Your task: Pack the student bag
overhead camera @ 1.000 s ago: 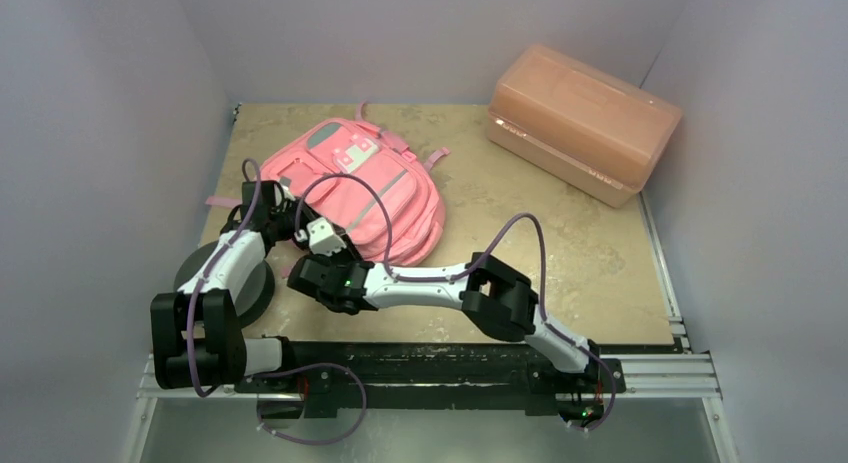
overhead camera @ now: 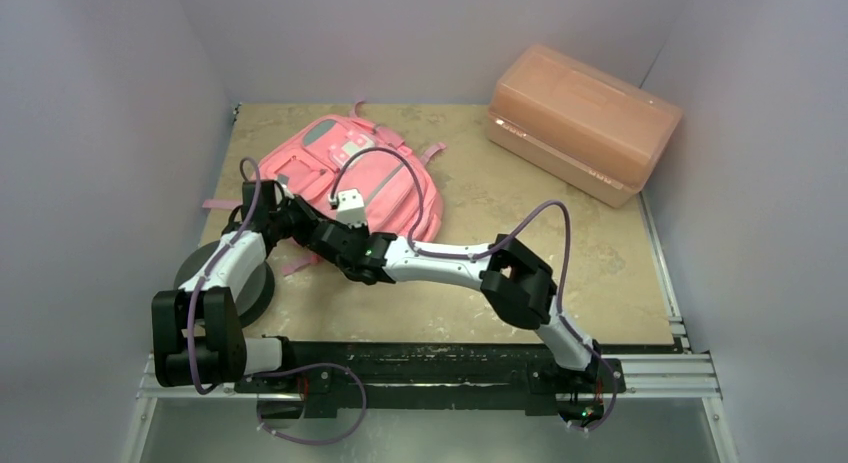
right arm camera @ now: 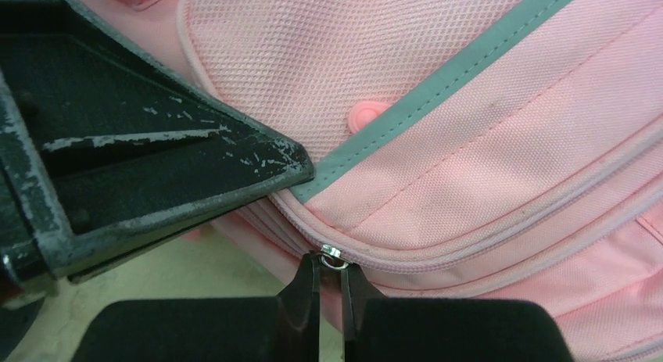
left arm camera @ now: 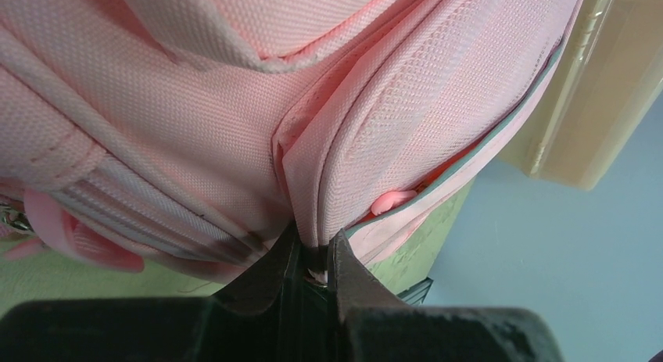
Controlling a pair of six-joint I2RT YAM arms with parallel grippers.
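The pink backpack (overhead camera: 400, 198) lies flat at the left of the table, partly under both arms. In the left wrist view, my left gripper is shut on a pinched fold of the bag's pink fabric (left arm camera: 309, 202). My right gripper is shut on a small metal zipper pull (right arm camera: 332, 254) at the bag's rounded corner. From that slider the zipper (right arm camera: 438, 264) runs to the right along the bag's edge. The left gripper's dark finger (right arm camera: 195, 155) reaches in close beside it. Whether the zipper is closed behind the slider cannot be told.
A closed translucent orange box (overhead camera: 590, 113) stands at the back right. A round dark object (overhead camera: 255, 293) sits by the left arm, at the table's left. Bare tabletop (overhead camera: 580, 273) lies to the right of the bag.
Over the last second the right arm has moved toward the back of the table, close to the left gripper. The bag has shifted slightly. My left arm stays nearly where it was.
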